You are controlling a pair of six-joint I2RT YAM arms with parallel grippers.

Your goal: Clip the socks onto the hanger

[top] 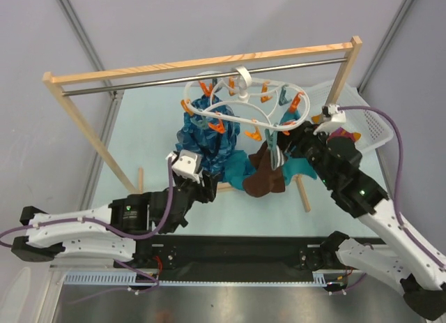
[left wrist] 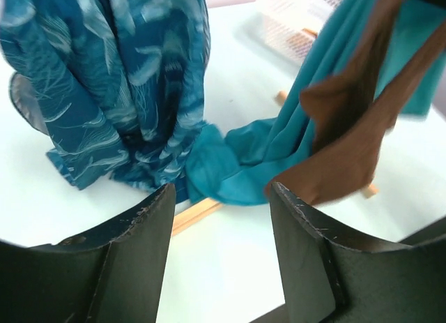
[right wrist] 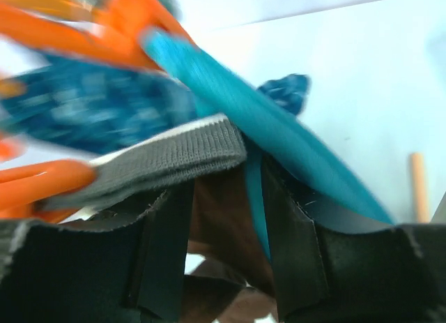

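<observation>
The white hanger point(top: 244, 107) with orange and blue clips hangs from the rail. A blue garment and teal and brown socks point(top: 265, 176) dangle from it, with a grey-striped cuff point(right wrist: 174, 152) beside orange clips in the right wrist view. My left gripper point(top: 202, 187) is open, left of the socks; in the left wrist view nothing is between its fingers. My right gripper point(top: 300, 138) is at the hanger's right side, among clips and socks; its fingers stand apart in the right wrist view, with fabric behind them.
A wooden frame point(top: 160, 67) spans the work area. A white basket point(top: 369, 128) with socks stands back right. Pale sticks point(top: 303, 194) lie on the table, whose front left is clear.
</observation>
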